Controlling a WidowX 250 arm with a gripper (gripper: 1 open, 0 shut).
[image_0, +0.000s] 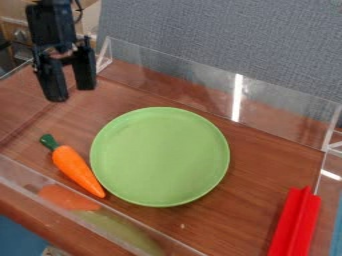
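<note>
My black gripper (68, 78) hangs open over the left rear part of the wooden surface, above and behind an orange carrot (75, 168) with a green top. Nothing shows between its fingers. The carrot lies at the left front, beside a large green plate (160, 156), which is empty.
One red bar lies at the right front. Clear low walls (281, 105) edge the work area, with a grey textured panel (221, 40) behind. The wooden surface between the plate and the back wall is clear.
</note>
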